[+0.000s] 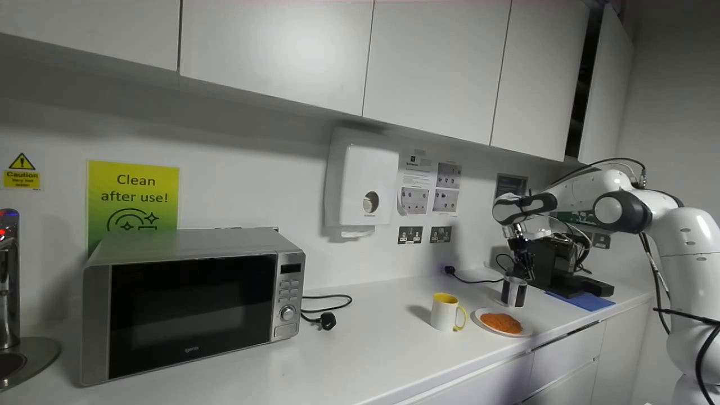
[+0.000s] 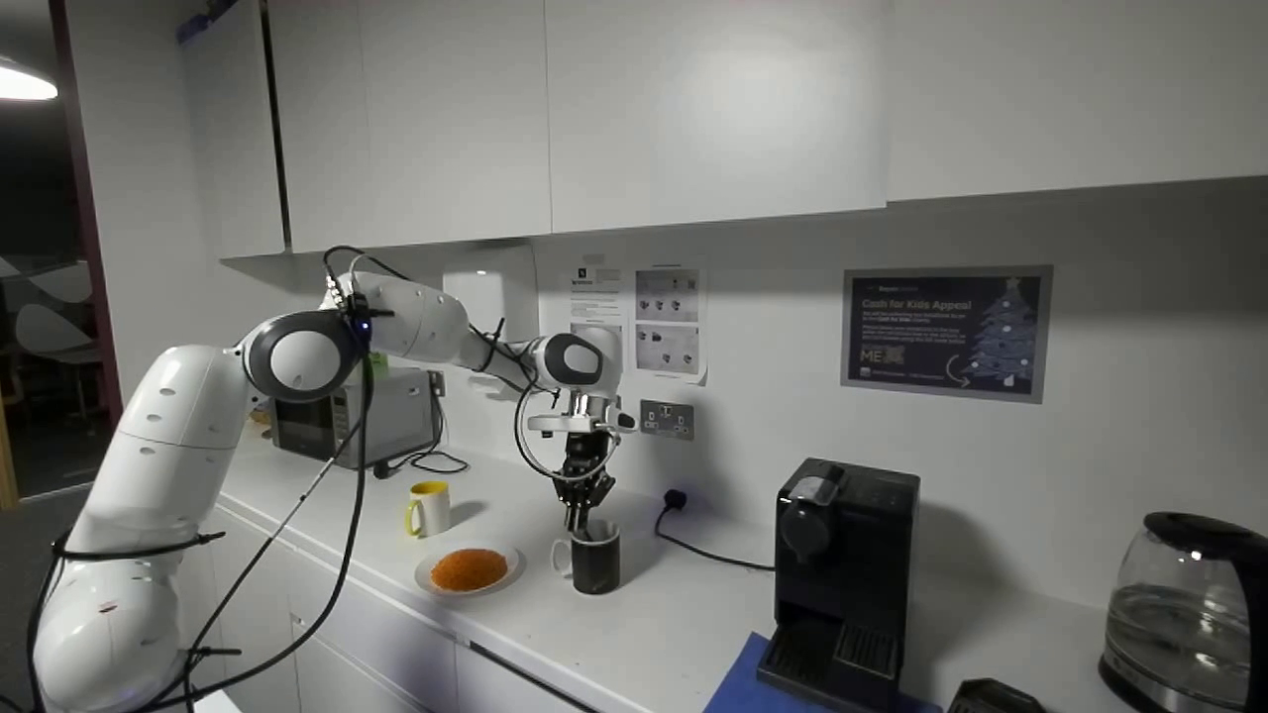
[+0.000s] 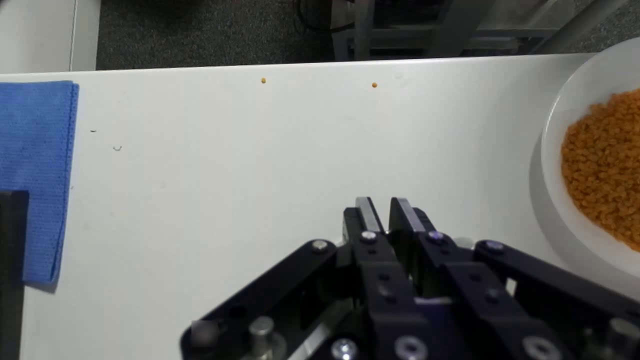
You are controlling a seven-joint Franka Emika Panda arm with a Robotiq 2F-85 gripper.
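Observation:
A dark mug [image 2: 596, 563] with a pale handle stands upright at the counter, right of the plate in exterior view 2. My gripper [image 2: 578, 527] points down at its rim, on the handle side, and is shut on a thin utensil standing in it. In the wrist view the gripper's fingers [image 3: 368, 217] stand close together with a narrow gap, and they hide the mug almost wholly. Its base touches the counter. A shallow white plate [image 3: 555, 120] of orange grains [image 3: 606, 162] lies near the front edge. Beyond it stands a white mug with a yellow inside [image 2: 429, 509].
A black coffee machine [image 2: 838, 570] stands on a blue cloth [image 2: 737, 677], with a glass kettle [image 2: 1171, 618] farther right. A black cable [image 2: 713, 554] lies along the wall. The microwave [image 1: 196, 304] is at the far end. Bare counter lies between cloth and plate.

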